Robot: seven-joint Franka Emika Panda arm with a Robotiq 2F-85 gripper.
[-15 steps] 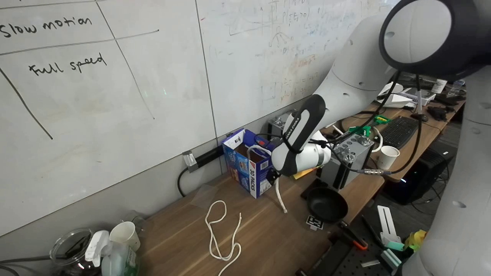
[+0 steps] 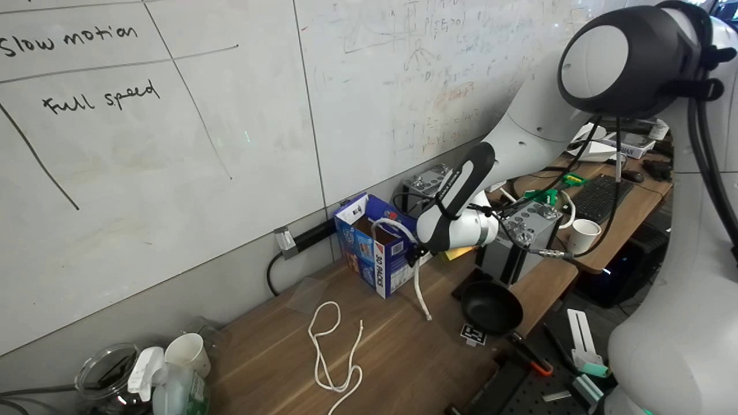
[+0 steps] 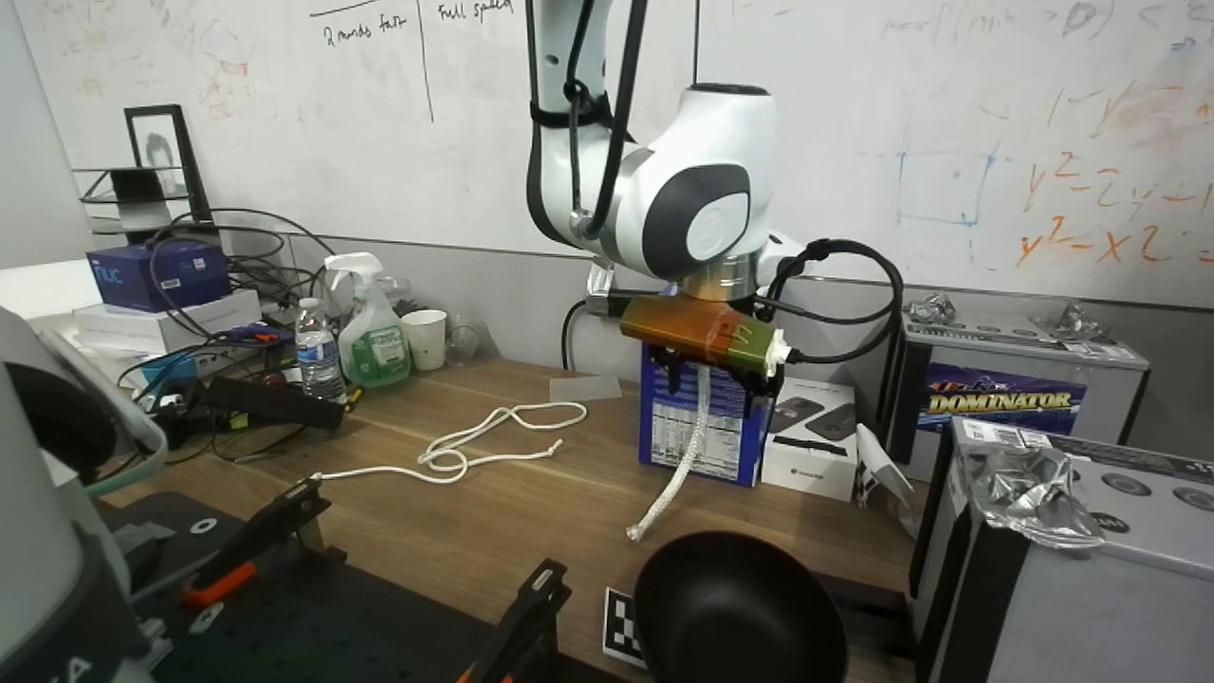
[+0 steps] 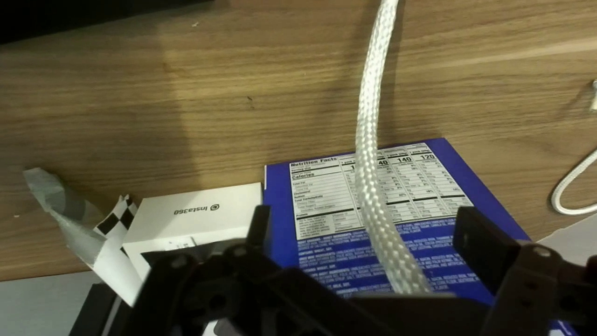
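Observation:
A thick white braided rope (image 3: 686, 455) hangs over the near side of a blue cardboard box (image 2: 379, 266), its loose end reaching down to the table. Part of that rope also loops inside the open box top in exterior view 1. My gripper is open, its black fingers (image 4: 481, 241) spread wide apart. From the wrist, the rope (image 4: 372, 185) runs through the gap between them, clear of both fingers, over the box's printed panel. A thinner white cord (image 2: 319, 349) lies loosely curled on the table, away from the gripper.
A black pan (image 3: 740, 615) sits in front of the box. Beside the box stand a white Insta360 box (image 3: 810, 438) and heavy grey battery-like units (image 3: 1058, 569). A spray bottle (image 3: 376, 330) and a paper cup (image 3: 426, 338) occupy the far left. Mid-table wood is mostly bare.
My arm's wrist has risen a little and shifted slightly right in exterior view 1. The thick rope, the box and the thin cord look unmoved.

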